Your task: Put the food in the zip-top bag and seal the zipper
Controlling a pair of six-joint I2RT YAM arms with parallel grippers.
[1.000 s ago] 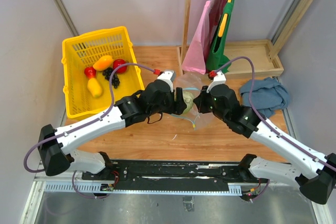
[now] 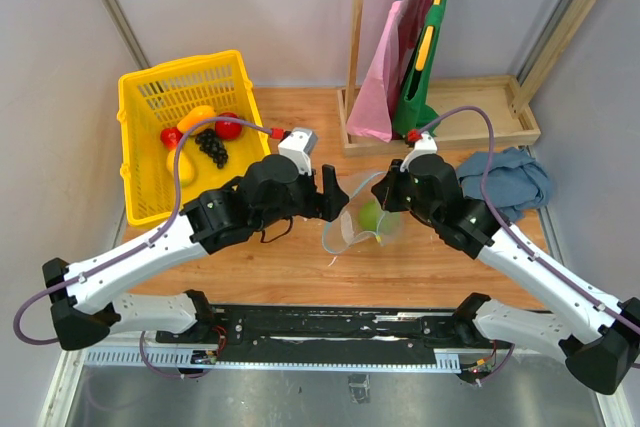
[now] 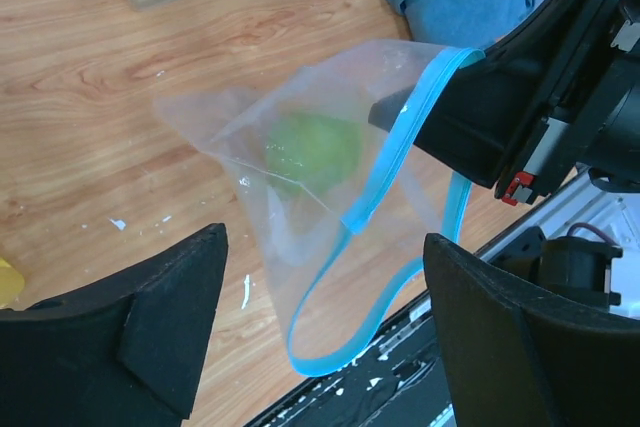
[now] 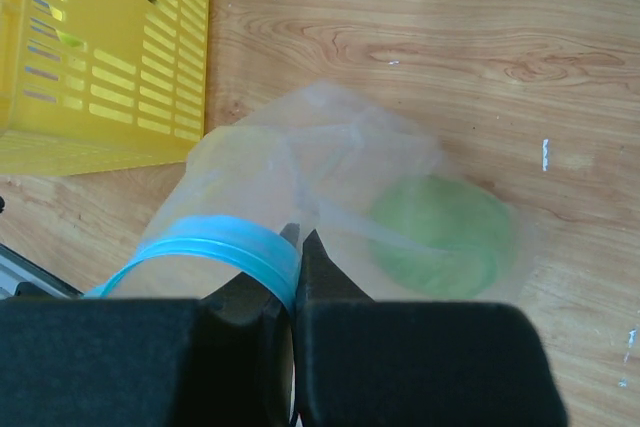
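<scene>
The clear zip bag (image 3: 280, 217) with its blue zipper rim lies on the table, a green round food (image 3: 310, 152) inside it. My right gripper is shut at the bag's rim, the blue edge running to its fingertips. My left gripper stands open just left of the bag, above its mouth, with nothing between its fingers.
A yellow basket (image 2: 140, 167) with fruit stands at the left. A wooden tray (image 2: 470, 142) with hanging pink and green items is at the back, a blue cloth (image 2: 505, 184) at the right. The front of the table is fairly clear.
My left gripper has pulled back leftward from the bag, uncovering it and the green food. My right gripper has shifted slightly right.
</scene>
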